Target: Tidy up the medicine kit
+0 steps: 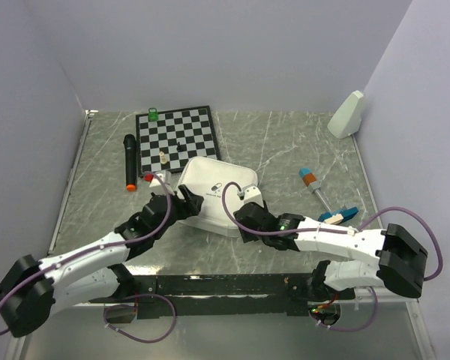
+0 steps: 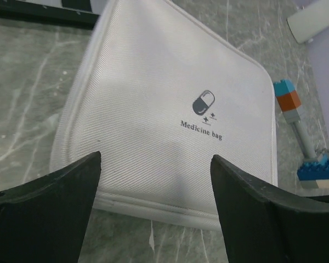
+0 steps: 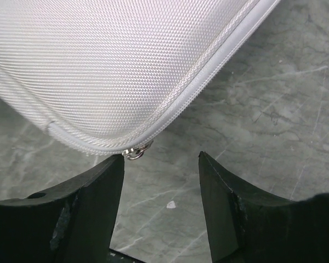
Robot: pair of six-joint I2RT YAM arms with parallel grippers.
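Observation:
A white rounded case printed "Medicine bag" (image 2: 170,126) lies on the grey marble surface in the middle. My left gripper (image 1: 186,201) is over its left side, fingers (image 2: 55,213) apart with nothing held between them. My right gripper (image 1: 251,225) is at the bag's near right corner; in the right wrist view its open fingers are just short of the zipper pull (image 3: 136,153) on the bag's edge (image 3: 197,76).
A chessboard (image 1: 181,131) is behind the bag, a black microphone (image 1: 130,165) left of it. A blue-handled tool (image 1: 315,186), a blue item (image 1: 341,216) and a white device (image 1: 346,114) are to the right.

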